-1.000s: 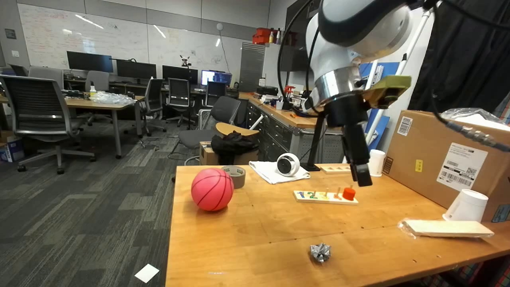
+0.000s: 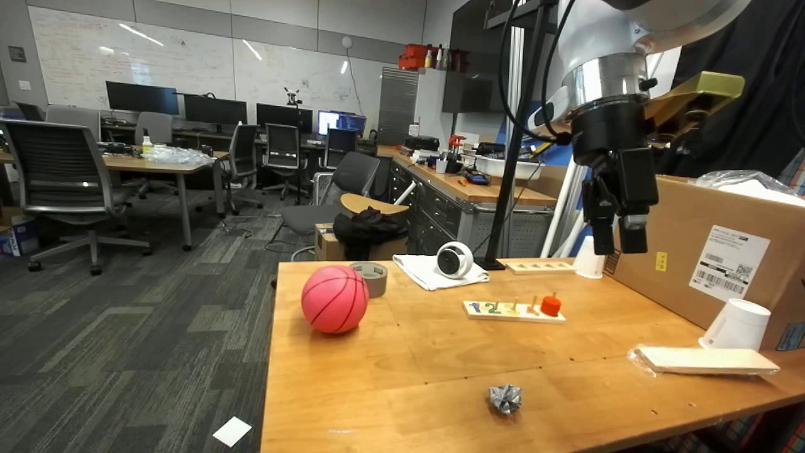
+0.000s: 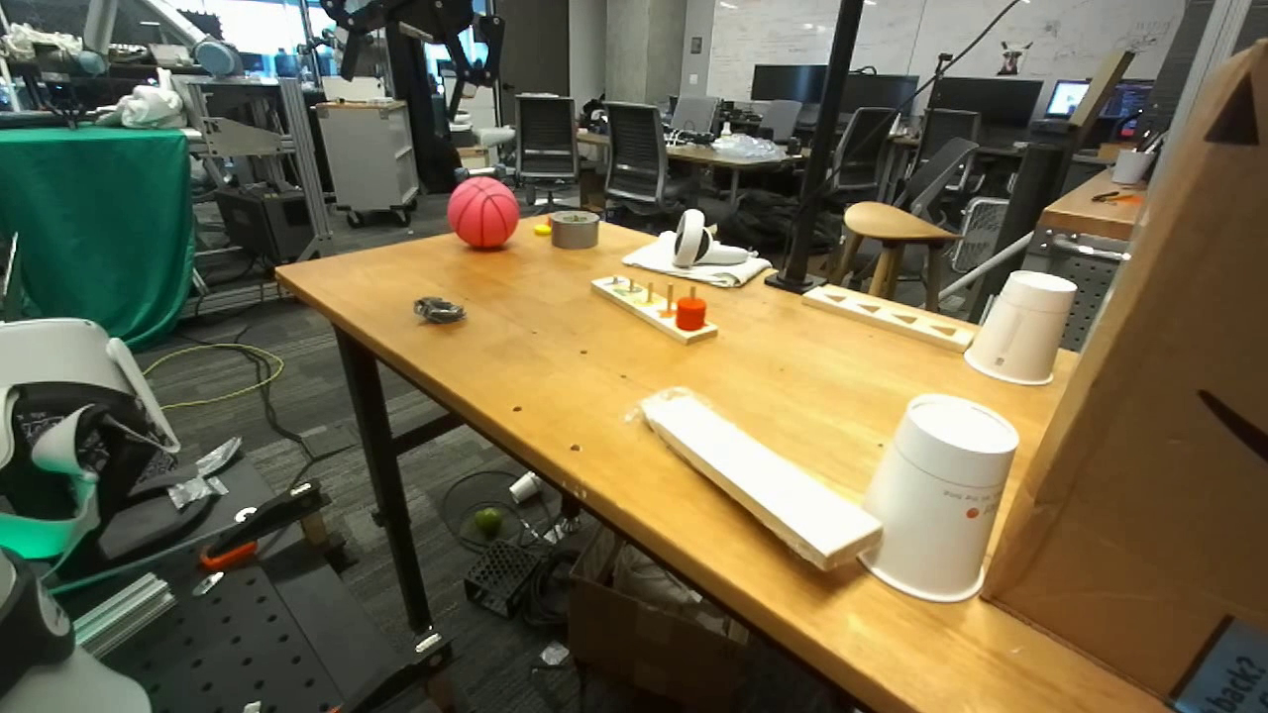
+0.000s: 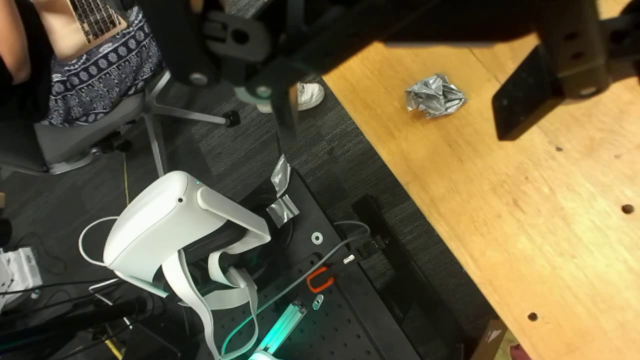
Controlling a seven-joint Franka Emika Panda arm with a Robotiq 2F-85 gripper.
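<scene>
Well above the table, my gripper (image 2: 619,235) hangs near the cardboard box in exterior view 1. Its two fingers stand wide apart in the wrist view, with nothing held between them. The crumpled silver ball (image 4: 436,96) lies on the table below, well clear of the fingers. A pink basketball (image 2: 335,299) rests by the table's left edge, in front of a grey tape roll (image 2: 375,280). The wooden number board (image 2: 504,311) lies mid-table, its red piece (image 2: 551,306) on the peg at one end.
A white cloth (image 2: 424,272) carries a white ring-shaped device (image 2: 454,260). Two upturned white cups (image 3: 947,499) (image 3: 1024,327) stand near the cardboard box (image 2: 713,249). A wrapped wooden board (image 3: 755,475) lies by the table's near edge. Bare tabletop surrounds the silver ball.
The arm has swung right and up in exterior view 1, and the gripper has turned so both fingers show. The table objects have not moved.
</scene>
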